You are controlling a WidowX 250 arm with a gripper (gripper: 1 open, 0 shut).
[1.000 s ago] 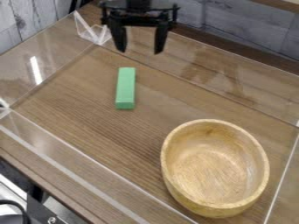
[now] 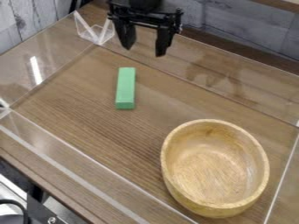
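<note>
The black gripper (image 2: 145, 43) hangs at the top middle of the camera view, fingers apart and pointing down, above and behind a green bar (image 2: 126, 88). The bar lies flat on the wooden surface, left of centre, lengthwise toward the viewer. Nothing shows between the fingers. A round, pale wooden bowl (image 2: 214, 166) sits at the lower right.
The wooden tabletop (image 2: 82, 131) is clear around the bar and to the right behind the bowl. A white object (image 2: 93, 28) stands at the back left behind the gripper. Dark edges and a cable show at the lower left.
Over the last second the gripper has shifted a little at the back of the table. The bar and bowl have not moved.
</note>
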